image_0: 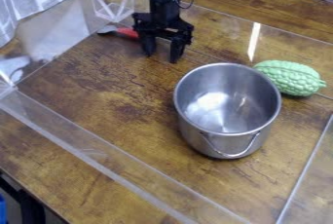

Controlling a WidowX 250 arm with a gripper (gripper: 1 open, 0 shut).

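Observation:
My dark gripper [164, 45] hangs low over the back middle of the wooden table, pointing down with its fingertips near the surface. A red object with a pale end [125, 32] lies just left of it, partly hidden behind it. Whether the fingers are shut or hold anything is hard to tell at this size.
A steel pot [227, 109] stands at centre right, with a green bumpy vegetable, like a bitter melon [289, 78], behind it to the right. Clear plastic walls edge the work area. The left and front of the table [117, 130] are bare.

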